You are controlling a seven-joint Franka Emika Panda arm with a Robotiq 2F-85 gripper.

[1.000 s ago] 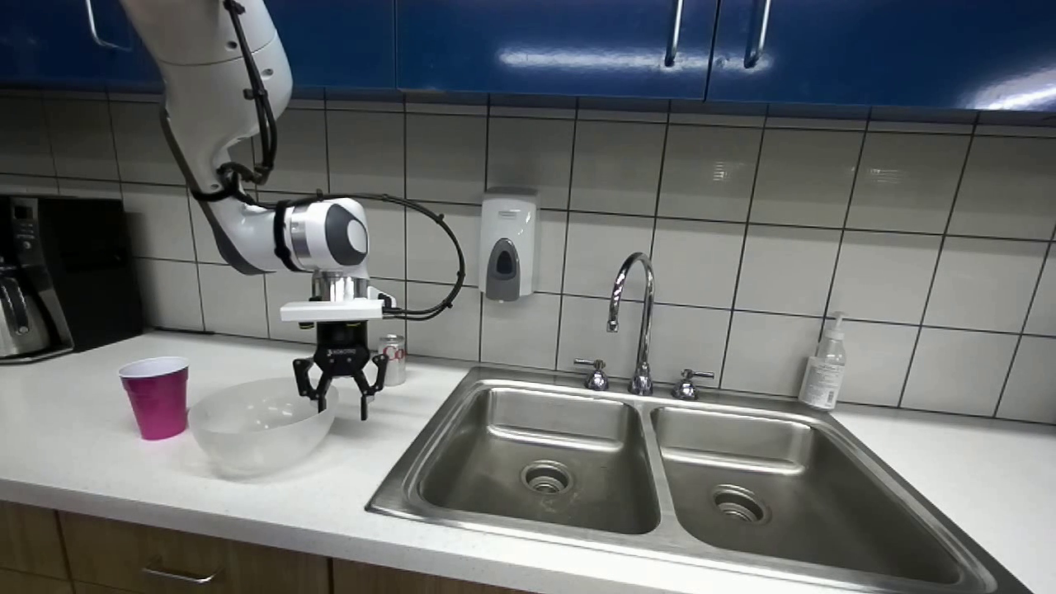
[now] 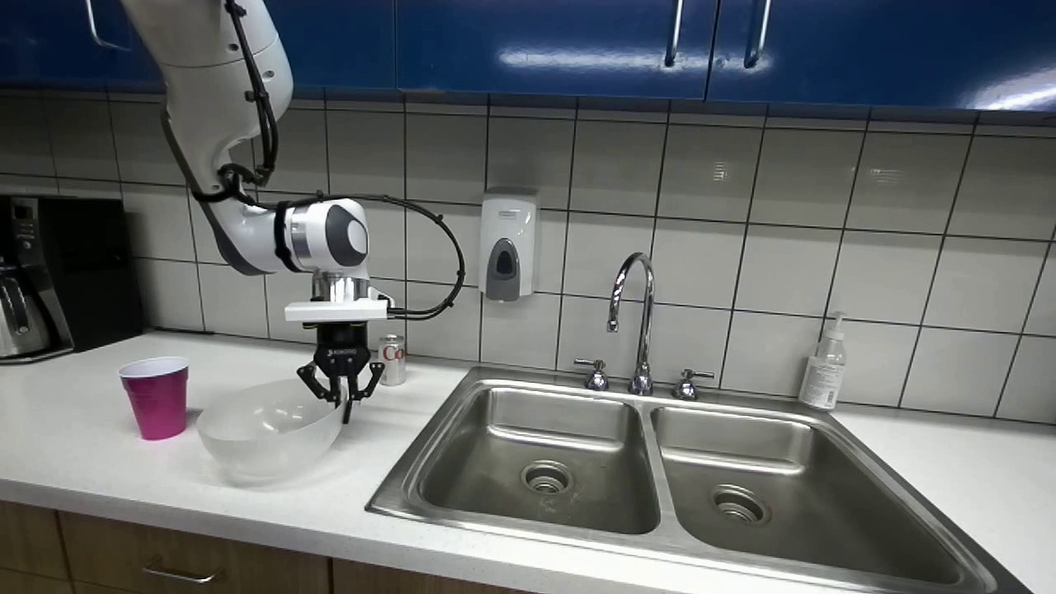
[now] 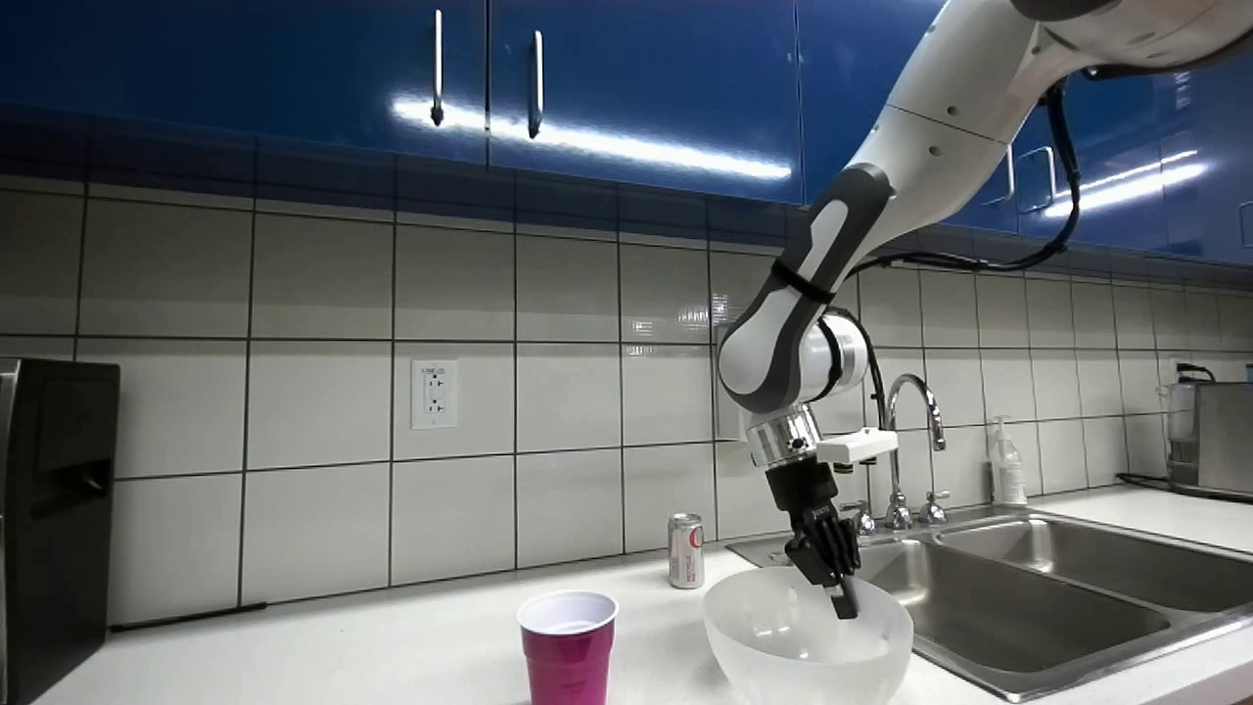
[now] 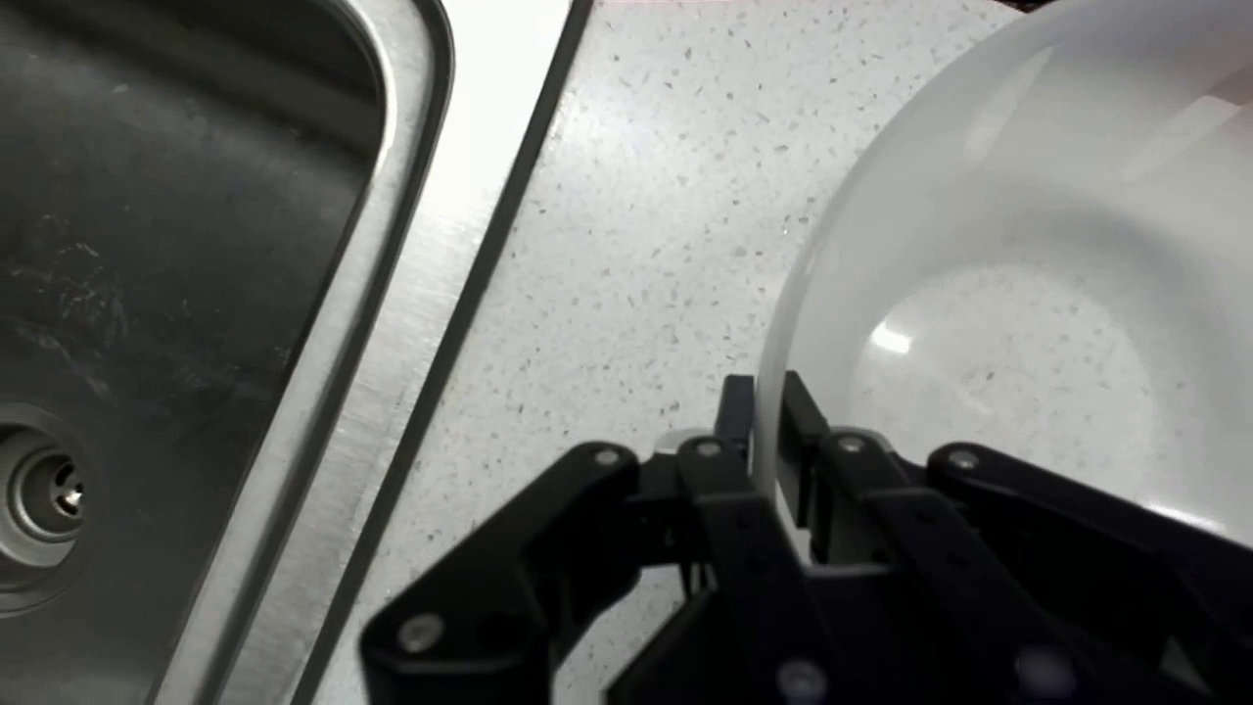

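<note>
A translucent white bowl (image 2: 267,436) stands on the counter, left of the sink in exterior view 1. My gripper is shut on the bowl's right-hand rim, one finger inside and the other outside, as the wrist view shows. In exterior view 2 the same bowl (image 3: 799,658) sits below the gripper (image 3: 843,599), whose fingers reach down at its rim. Nothing shows inside the bowl.
A magenta cup (image 2: 158,398) is close by the bowl's left side. Behind them stands a soda can (image 2: 392,360). The double steel sink (image 2: 645,465) lies to the right, with a faucet (image 2: 643,327) behind it.
The gripper's fingers were apart, one on each side of the rim; now they are closed on it. The bowl has shifted slightly to the right.
</note>
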